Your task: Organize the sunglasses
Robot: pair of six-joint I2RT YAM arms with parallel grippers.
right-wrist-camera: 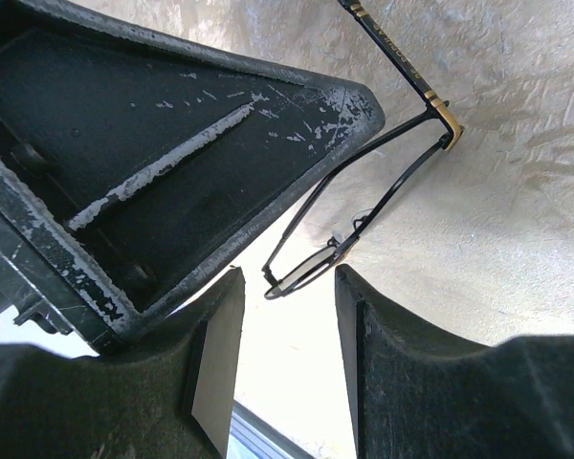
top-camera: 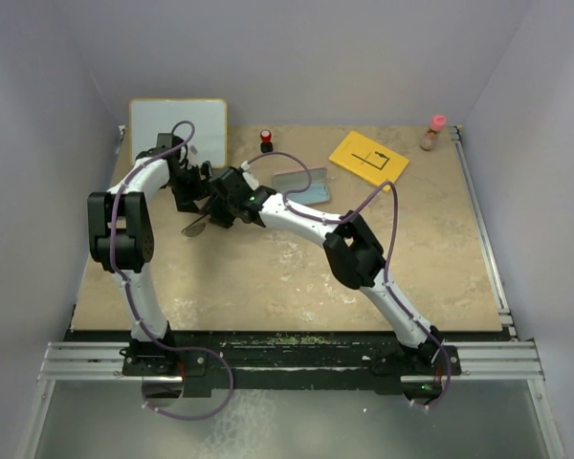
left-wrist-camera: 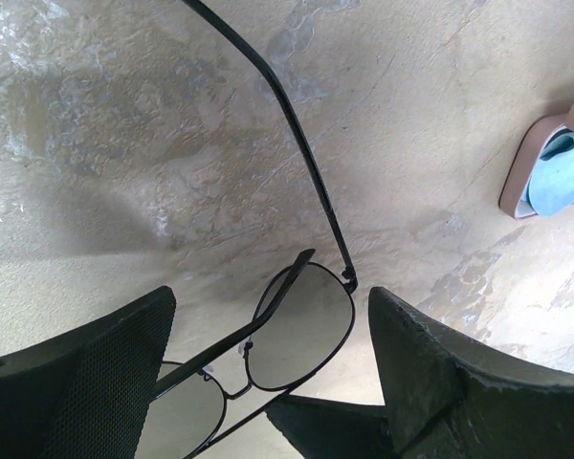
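Observation:
A pair of dark thin-framed sunglasses (top-camera: 193, 229) lies at the left of the table, partly hidden under the grippers. In the left wrist view, one lens (left-wrist-camera: 301, 330) shows between the fingers of my left gripper, which is open; one temple stretches to the upper left and the other crosses the lens. The tip of my right gripper's finger (left-wrist-camera: 330, 421) reaches in by the frame there. My right gripper is part open, its fingertips just short of the lens edge (right-wrist-camera: 306, 273). A large left-gripper finger (right-wrist-camera: 191, 124) overlaps the sunglasses in that view.
To the right of the right gripper sits an open case with a blue cloth (top-camera: 311, 194). A white board (top-camera: 180, 117), a red-topped bottle (top-camera: 266, 141), a yellow folder (top-camera: 368, 159) and a pink-capped bottle (top-camera: 431, 132) stand along the back. Table centre and right are clear.

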